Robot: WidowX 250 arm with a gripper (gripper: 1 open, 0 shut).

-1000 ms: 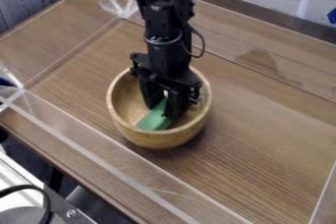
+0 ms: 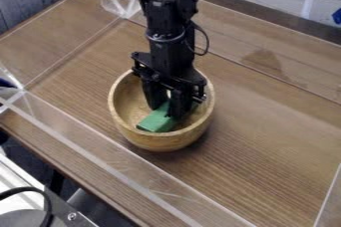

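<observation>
A wooden bowl [image 2: 163,138] sits on the wooden table, left of centre. The black robot arm reaches down into it from the top, its gripper [image 2: 173,106] low inside the bowl. A green block [image 2: 156,121] lies in the bowl under the gripper, partly covered by the dark fingers. The gripper appears closed around the block's upper part, though the fingertips are hard to make out.
Bare tabletop [image 2: 260,131] spreads to the right and to the left of the bowl. Clear plastic edging runs along the table's sides. A white container stands at the top right corner, and dark equipment with cables is at the bottom left.
Very little differs. The gripper and block have shifted slightly within the bowl, and the bowl stays in about the same place.
</observation>
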